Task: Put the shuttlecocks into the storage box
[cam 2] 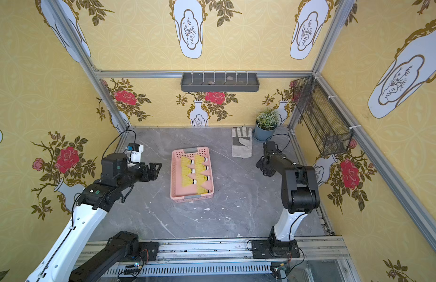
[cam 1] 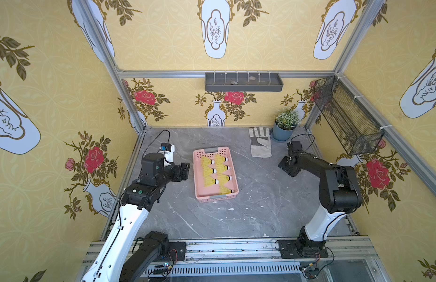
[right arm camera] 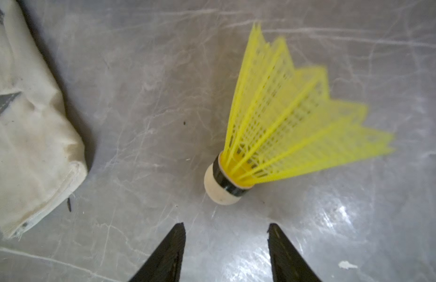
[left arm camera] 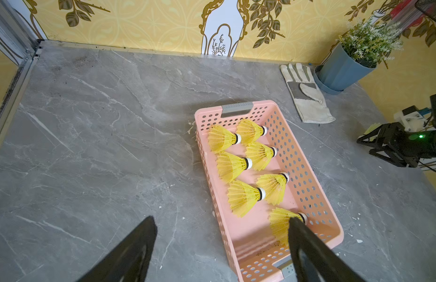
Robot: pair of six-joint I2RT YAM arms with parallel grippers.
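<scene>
In the pink storage box [left arm camera: 212, 178], which is perforated, several yellow shuttlecocks [left arm camera: 239, 197] lie with their white tips mostly facing right. My left gripper hangs open at the box's left, nothing between its fingers. At the right of the table, my right gripper is low, its fingers apart and empty, just short of a single shuttlecock [right arm camera: 255, 150] lying on the table with its cork towards the fingers. In the top views this shuttlecock is hidden by the right arm.
A work glove [cam 1: 260, 143] and a potted plant [cam 1: 284, 129] stand at the back right. A wire basket [cam 1: 347, 122] hangs on the right wall, a grey rack [cam 1: 243, 84] on the back wall. The table [cam 1: 171, 211] is clear around the box.
</scene>
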